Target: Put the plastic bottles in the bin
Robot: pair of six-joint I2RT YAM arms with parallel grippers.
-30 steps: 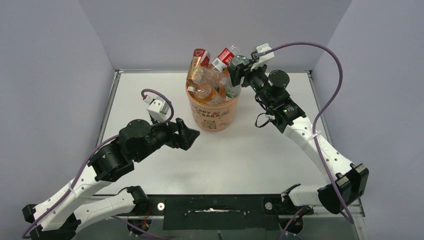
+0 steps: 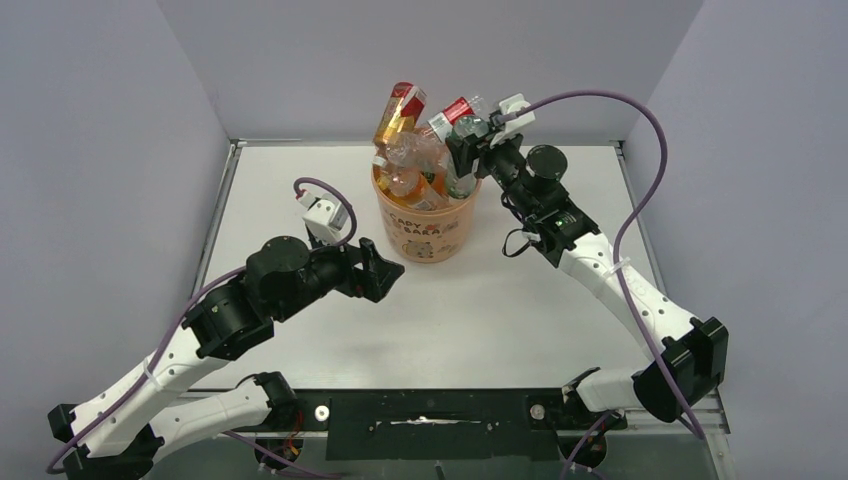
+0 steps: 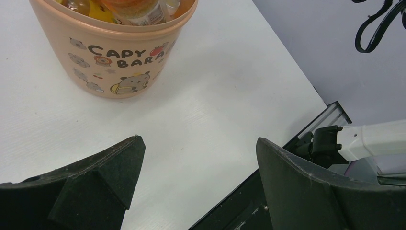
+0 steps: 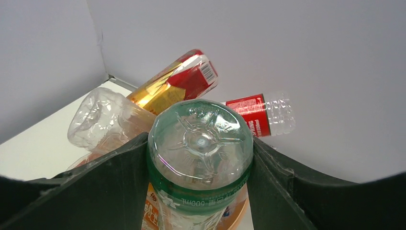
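Note:
The peach Capybara bin (image 2: 424,236) (image 3: 105,57) is heaped with bottles, among them a red-and-gold one (image 2: 398,110) (image 4: 174,79), a red-label one (image 2: 450,115) (image 4: 251,112) and a clear one (image 4: 98,120). My right gripper (image 2: 470,150) is shut on a green-banded plastic bottle (image 4: 198,148), upright at the bin's right side among the others. My left gripper (image 2: 365,268) stands open below and left of the bin, empty between its fingers.
The white table (image 2: 300,340) is clear around the bin. Grey walls enclose it at the back and sides, with a dark front edge near the arm bases.
My right gripper has moved slightly left with the green bottle; the red-and-gold bottle and red-label bottle have shifted. The left gripper has edged slightly right.

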